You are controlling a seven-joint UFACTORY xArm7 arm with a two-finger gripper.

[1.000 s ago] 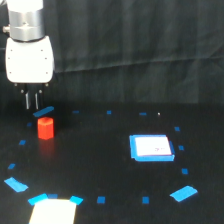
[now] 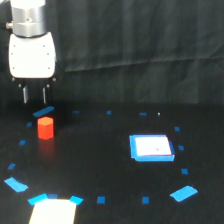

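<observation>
A small red block [image 2: 45,128] sits on the black table at the left. Above it and slightly to its left hangs my gripper [image 2: 35,94], pointing down. Its two thin dark fingers stand apart with a gap between them, and nothing shows in that gap. Gripper and block are not touching.
To the right lies a white rectangle [image 2: 152,146] bordered in blue. A pale, bright square [image 2: 53,212] is cut off by the bottom edge. Blue tape pieces, such as one strip [image 2: 183,193] at lower right, mark the table. The middle is clear.
My gripper has risen a little and shifted slightly right. Its fingers are farther apart than before. The red block has stayed in place.
</observation>
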